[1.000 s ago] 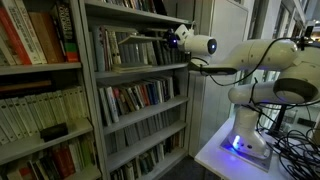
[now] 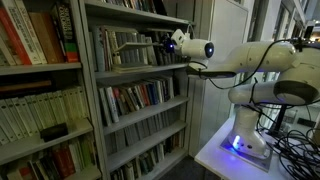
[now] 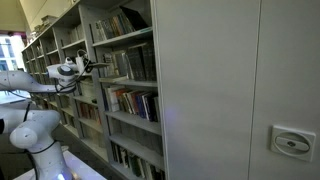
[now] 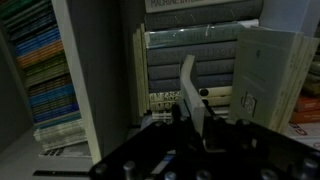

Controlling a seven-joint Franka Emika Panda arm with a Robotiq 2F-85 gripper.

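Note:
My gripper [image 2: 172, 45] is raised in front of the bookcase, shut on a long, thin pale strip [image 2: 142, 44]. In exterior view 1 the strip points left, level with a shelf of books. The wrist view has the pale strip [image 4: 189, 92] running from between the dark fingers toward the books, narrowing with distance. Several grey-green books [image 4: 190, 55] lie behind it, and a pale, broad book [image 4: 260, 75] is to its right. From exterior view 2 my gripper [image 3: 84, 66] appears small beside the shelves. Whether the strip's far end touches any book, I cannot tell.
A grey upright panel [image 4: 95, 75] divides the books in the wrist view, with another packed row [image 4: 45, 80] to its left. Lower shelves [image 2: 145, 115] also hold books. A white table [image 2: 225, 160] carries the arm's base. The floor before the bookcase looks clear.
The books on the shelves look unmoved.

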